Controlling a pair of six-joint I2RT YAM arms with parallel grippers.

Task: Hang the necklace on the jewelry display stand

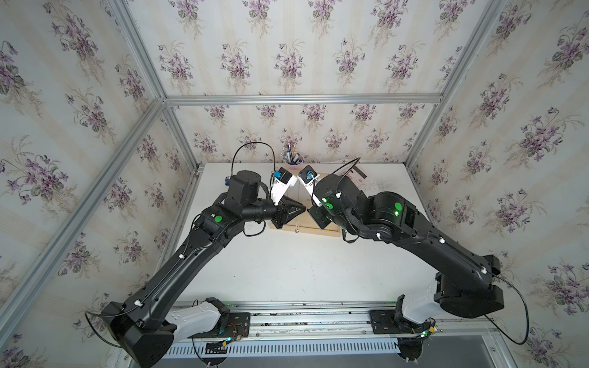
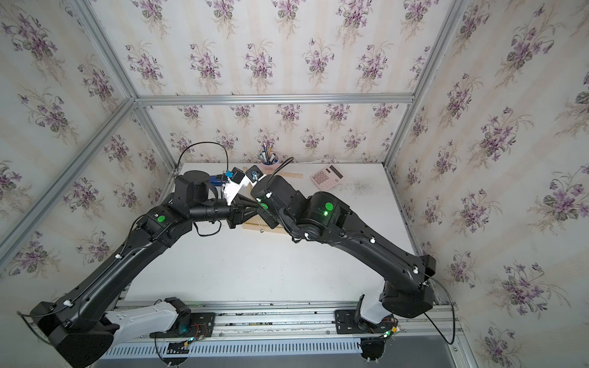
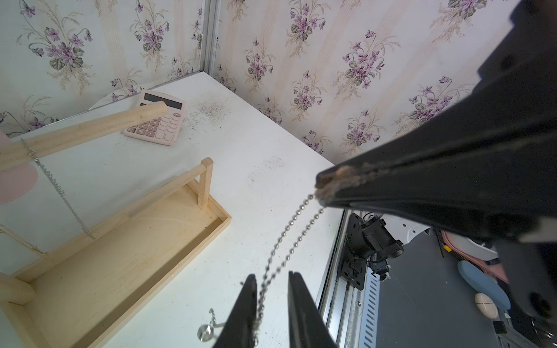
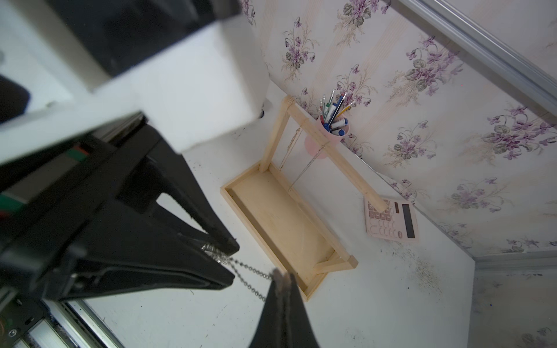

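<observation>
The wooden stand (image 4: 272, 214), a tray with a raised bar, has chains hanging from its top bar (image 3: 87, 130). A silver bead necklace (image 4: 249, 269) hangs between my grippers, which meet above the stand's front. In the right wrist view its clasp end is at the fingers of my left gripper, which is part open. In the left wrist view the chain runs down between the fingers of my left gripper (image 1: 293, 210), part open, with a round pendant (image 3: 204, 332) below.
A pink calculator (image 4: 390, 220) and a pen cup (image 4: 332, 126) stand behind the stand. The white table (image 1: 245, 270) is clear in front and to the sides.
</observation>
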